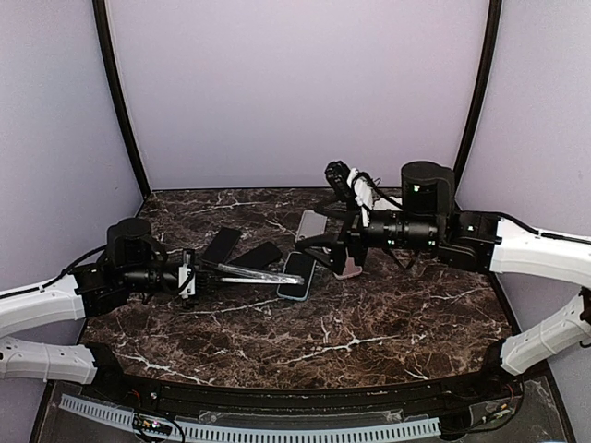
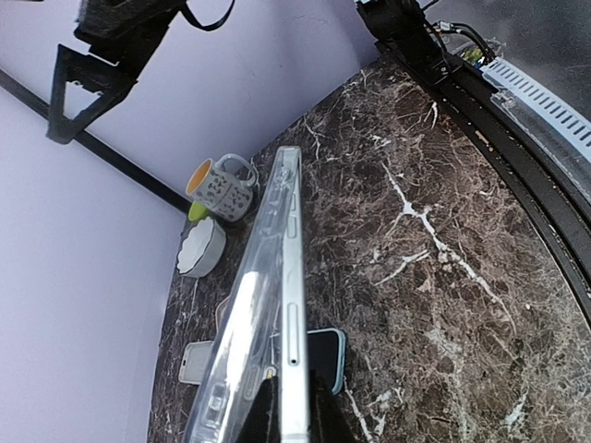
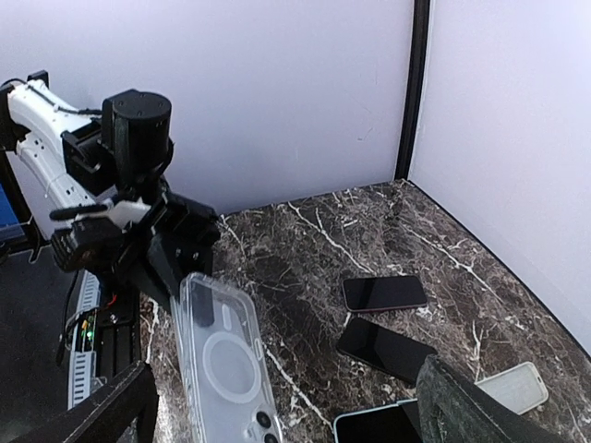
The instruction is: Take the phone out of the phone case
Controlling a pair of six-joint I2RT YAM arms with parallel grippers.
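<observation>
A clear phone case [image 1: 268,276] juts out sideways over the table, with my left gripper [image 1: 220,271] shut on one end. Edge-on in the left wrist view, the case [image 2: 294,277] shows slots along its pale side. From the right wrist view its back [image 3: 228,365] has a white ring and dark round camera spots at the lower end. Whether a phone sits inside, I cannot tell. My right gripper [image 1: 319,230] is open, apart from the case's free end, with nothing between its fingers.
On the table lie a dark phone with a light-blue edge [image 1: 296,279], two black phones [image 1: 222,245] [image 1: 257,256], a pale case [image 1: 312,224] and a pink item [image 1: 349,269]. A mug [image 2: 222,187] and a white bowl [image 2: 201,247] stand farther off. The front table area is clear.
</observation>
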